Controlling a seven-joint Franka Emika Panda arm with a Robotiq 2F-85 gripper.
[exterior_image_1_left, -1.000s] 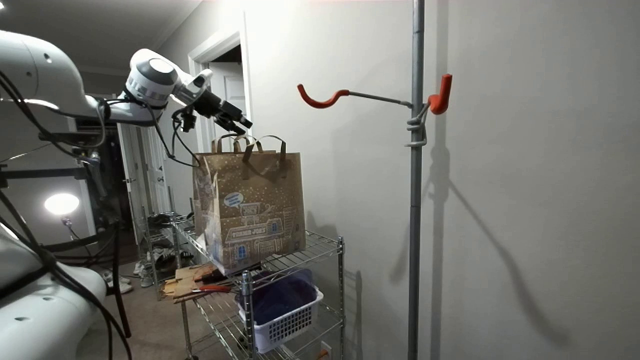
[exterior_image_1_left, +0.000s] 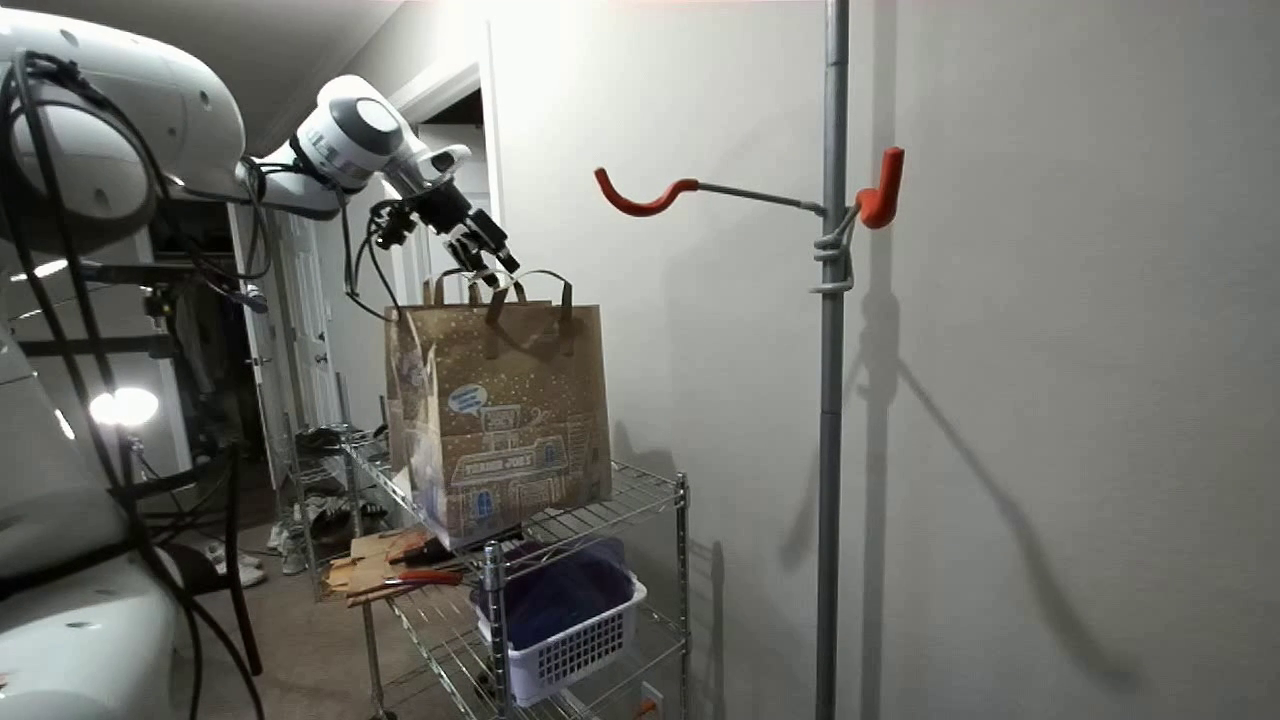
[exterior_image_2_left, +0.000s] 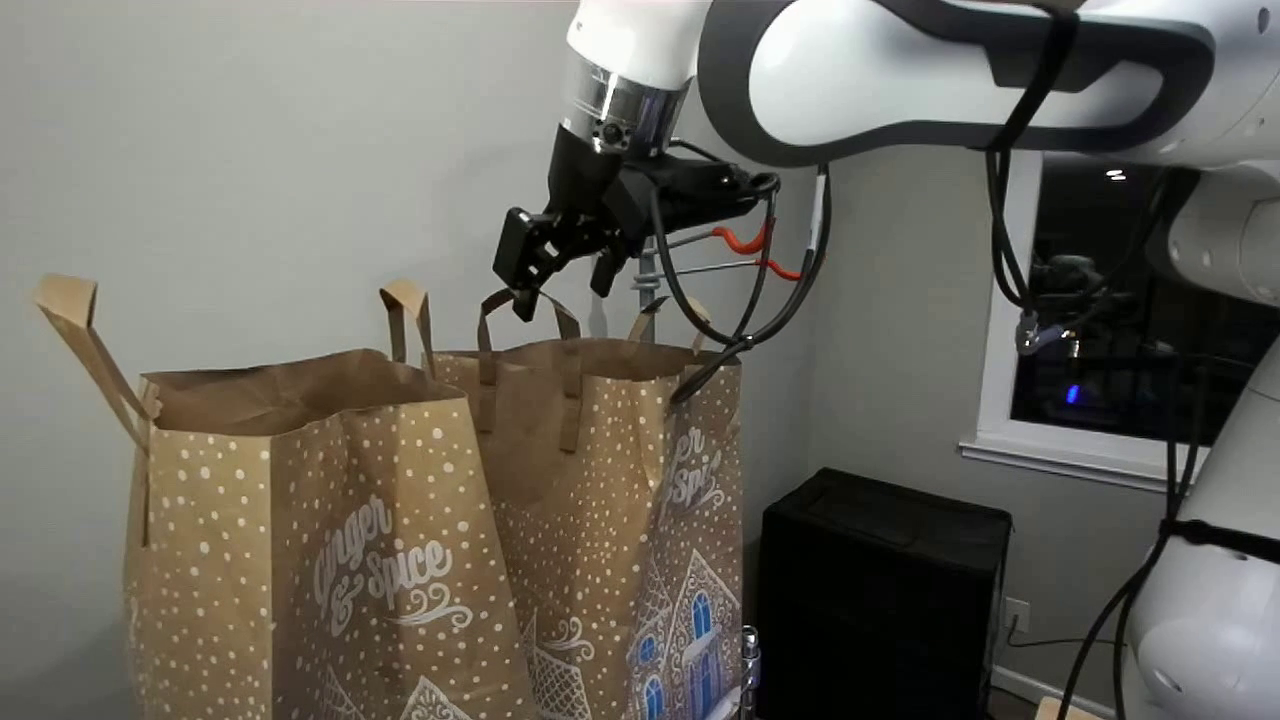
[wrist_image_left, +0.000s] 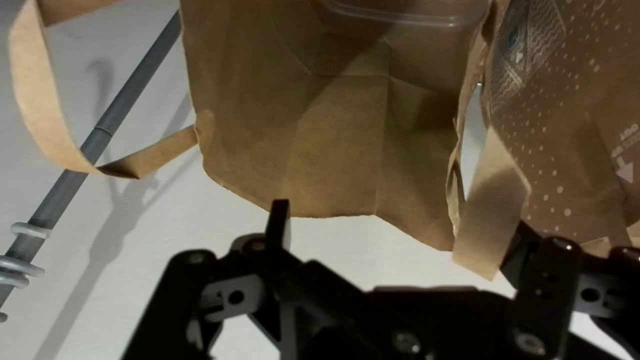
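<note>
Two brown paper bags stand side by side in exterior view 2, the nearer bag (exterior_image_2_left: 372, 540) at left and the farther bag (exterior_image_2_left: 576, 528) behind it. Over the farther bag's mouth hangs my gripper (exterior_image_2_left: 566, 294), open, its fingers pointing down. One fingertip overlaps that bag's near handle (exterior_image_2_left: 561, 314); whether they touch cannot be told. From the wrist, a handle (wrist_image_left: 489, 210) reaches down beside the right finger, while the opposite handle (wrist_image_left: 39, 114) stands away at upper left. Nothing shows gripped between the widely spread fingers. Exterior view 1 has the gripper (exterior_image_1_left: 500, 270) just above the bag tops.
The bags rest on a wire shelf (exterior_image_1_left: 636, 494), above a white basket (exterior_image_1_left: 576, 654). A grey pole (exterior_image_1_left: 831, 480) with a red-tipped hook (exterior_image_1_left: 648, 204) stands right of them, near the wall. A black box (exterior_image_2_left: 882, 576) is on the floor behind the bags.
In exterior view 1 my gripper has moved slightly right and down, closer to the bag handles. The arm's upper links have shifted up and right. The bags stand where they were.
</note>
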